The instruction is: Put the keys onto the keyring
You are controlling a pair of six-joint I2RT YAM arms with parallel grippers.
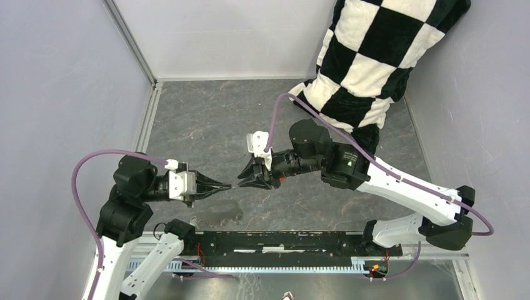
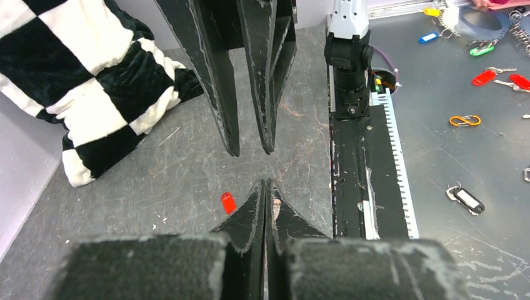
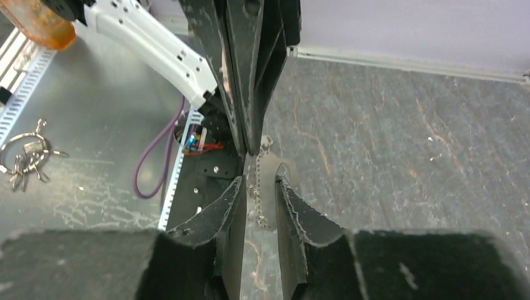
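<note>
My left gripper (image 1: 230, 185) is shut; in the left wrist view its fingers meet, and nothing shows clearly between them. Close to its tips, my right gripper stands slightly open with an empty gap between its pads. A blurred grey metallic thing (image 3: 267, 194) with a beaded edge shows beyond that gap, below the left tips. From the top it is a smeared patch (image 1: 215, 214) under the left gripper; whether it hangs or falls I cannot tell. A red tag (image 2: 228, 202) shows beyond the left fingers. Bunched keys on a ring (image 3: 28, 156) lie on the metal surface.
An orange carabiner (image 2: 465, 120), a black tag (image 2: 467, 200) with a ring, red-tagged keys (image 2: 487, 77) and a blue tag (image 2: 429, 37) lie on the metal surface. A checkered cushion (image 1: 375, 56) stands at the back right. Grey floor (image 1: 206, 125) behind the grippers is clear.
</note>
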